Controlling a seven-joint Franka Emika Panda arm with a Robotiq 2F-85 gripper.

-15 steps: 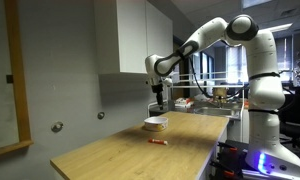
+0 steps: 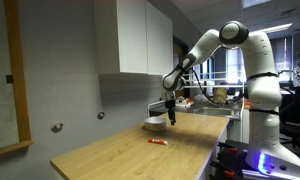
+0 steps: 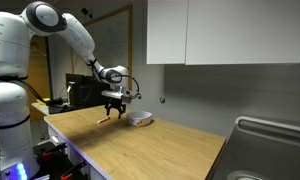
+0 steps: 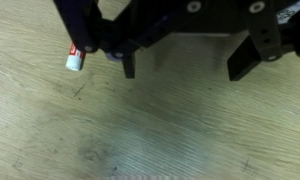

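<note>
My gripper (image 2: 171, 115) is low over the table, fingers apart and nothing between them; in the second exterior view the gripper (image 3: 115, 110) hangs above the wood near a bowl. Bare tabletop shows through the wide gap of the gripper in the wrist view. A red marker-like stick with a pale end (image 2: 158, 141) lies on the table, nearer the front than the gripper. The pale end of the stick (image 4: 74, 62) shows beyond the left finger, partly covered by it. A whitish bowl (image 2: 152, 125) rests close to the gripper; the bowl (image 3: 140, 119) looks upright.
Overhead, a white cabinet (image 2: 142, 40) juts out above the back of the table. Much of the wooden table (image 3: 155, 143) is clear. A small purple patch (image 4: 112, 57) shows by the left finger; I cannot tell what it is.
The arm has come down from well above the table to low over it, beside the bowl. The bowl and the red stick have not moved.
</note>
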